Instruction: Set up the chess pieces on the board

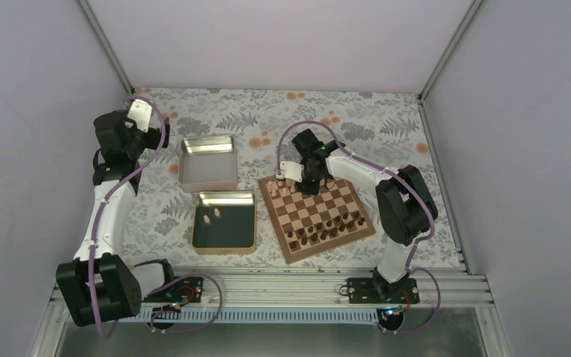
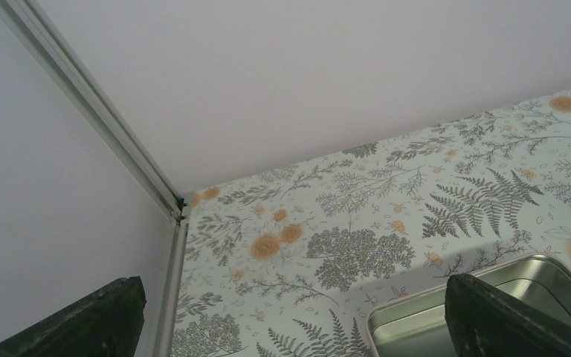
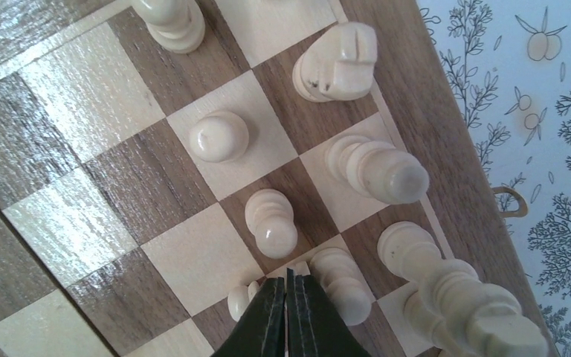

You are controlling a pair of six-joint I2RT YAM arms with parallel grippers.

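The wooden chessboard (image 1: 315, 258) carries dark pieces (image 1: 324, 233) along its near side and cream pieces at the far side, partly covered by the right arm. My right gripper is low over the cream side with its fingers pressed together. Close by are a cream pawn (image 3: 275, 227) and a taller cream piece (image 3: 342, 290); bits of cream (image 3: 242, 301) show behind the fingertips, mostly hidden. A cream knight (image 3: 342, 63) and bishop-like piece (image 3: 383, 171) stand along the edge. My left gripper is wide open and empty, far left.
Two cream pieces (image 1: 212, 216) lie in the dark-lined tray (image 1: 224, 251) left of the board. Behind it stands an empty metal tray (image 1: 208, 186). Patterned table is free behind the board and at the far right.
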